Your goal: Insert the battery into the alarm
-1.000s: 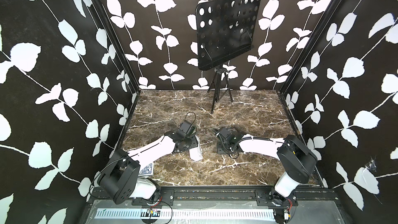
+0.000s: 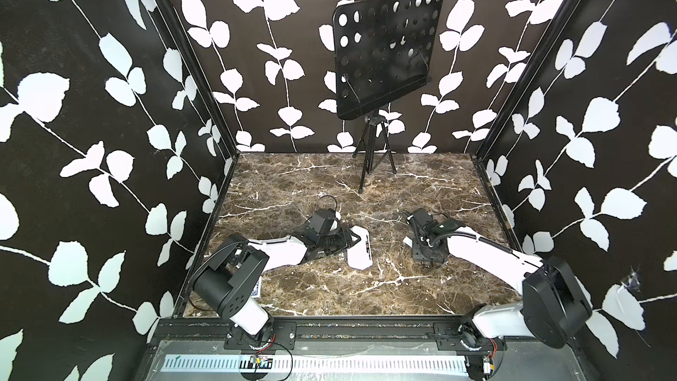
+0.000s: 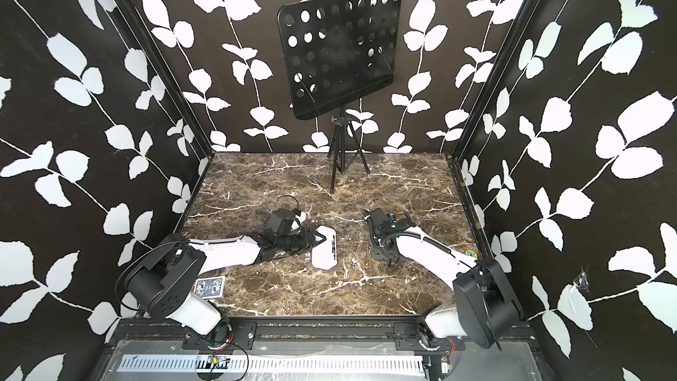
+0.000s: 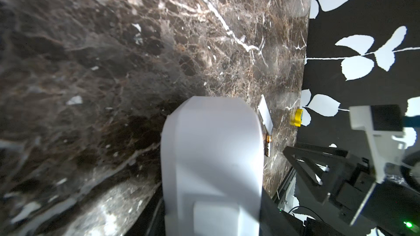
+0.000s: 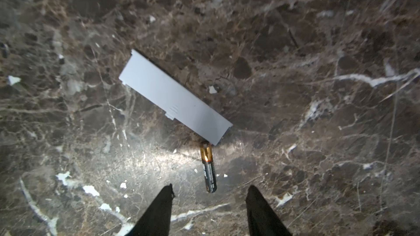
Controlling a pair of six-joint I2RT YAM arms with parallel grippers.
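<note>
In my left gripper (image 2: pixel 347 238) is the white alarm (image 4: pixel 212 148), gripped near mid-table and filling the lower middle of the left wrist view. My right gripper is part open with nothing between its fingers, above the table. In the right wrist view a battery (image 5: pixel 208 172) with a copper-coloured end lies on the marble, just past the fingertips. Its upper end is at the corner of a long light-grey cover (image 5: pixel 175 98). In both top views the right arm largely hides battery and cover.
A black music stand (image 2: pixel 384 53) stands at the back. A patterned card box (image 3: pixel 209 287) lies at the front left, and a yellow roll (image 4: pixel 298 117) near the right edge. The marble table (image 2: pixel 282 183) is clear at the back left.
My left gripper has moved rightward with the alarm. My right gripper has moved right, over the cover and battery, away from the middle.
</note>
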